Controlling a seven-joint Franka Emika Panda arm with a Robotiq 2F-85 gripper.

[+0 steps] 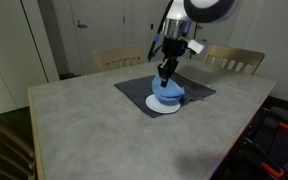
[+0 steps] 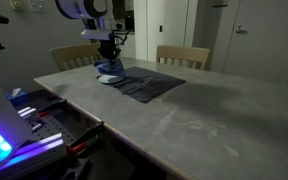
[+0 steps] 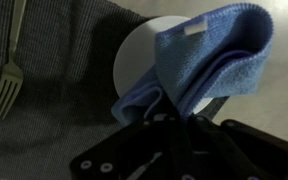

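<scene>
A blue cloth with a small pale tag is pinched in my gripper, which is shut on it. The cloth hangs loosely, covering part of a white plate in the wrist view. In exterior view 1 the cloth drapes over the back part of the plate, with the gripper just above. Exterior view 2 shows the cloth over the plate at the table's left. The fingertips are mostly hidden by the cloth.
A dark placemat lies beneath the plate, with a fork on it. Chairs stand behind the table. Much of the tabletop is bare.
</scene>
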